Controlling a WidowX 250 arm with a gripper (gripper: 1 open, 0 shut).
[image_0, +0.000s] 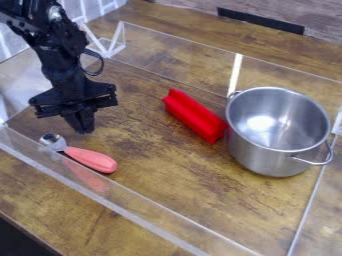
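Observation:
The black gripper hangs low over the wooden table at the left, shut, with nothing visible between its fingers. Below it lies a pink-handled tool with a metal head. To the right of the gripper lies a red oblong object.
A large steel pot with side handles stands at the right. Transparent walls border the work area. The lower middle and lower right of the wooden table are clear.

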